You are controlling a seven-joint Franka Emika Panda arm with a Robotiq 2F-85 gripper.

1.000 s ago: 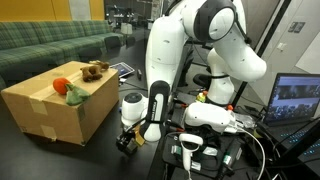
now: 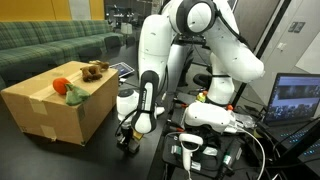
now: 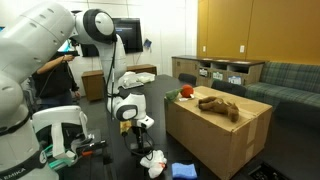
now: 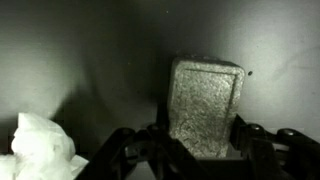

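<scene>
A small grey-brown box-shaped object (image 4: pixel 204 100), with a pale rim at its far end, stands out from between the black fingers in the wrist view. My gripper is shut on it, one finger at each side, and its near end is hidden by them. Seen from outside, the gripper (image 2: pixel 127 142) is low, pointing down close to the dark table top; the held object is too small and dark to make out there. Whether it touches the table I cannot tell.
Crumpled white material (image 3: pixel 155 164) lies close beside the gripper, and a blue cloth (image 3: pixel 186 171) lies farther right. A large cardboard box (image 3: pixel 218 132) stands nearby with a red item (image 3: pixel 186 91) and brown things (image 3: pixel 220 107) on top. Dark table in front has the white material and the blue cloth on it.
The arm's wrist has shifted slightly to the left and turned a little in exterior view 1. The gripper stays low near the same spot; the box and the things on it are unmoved.
</scene>
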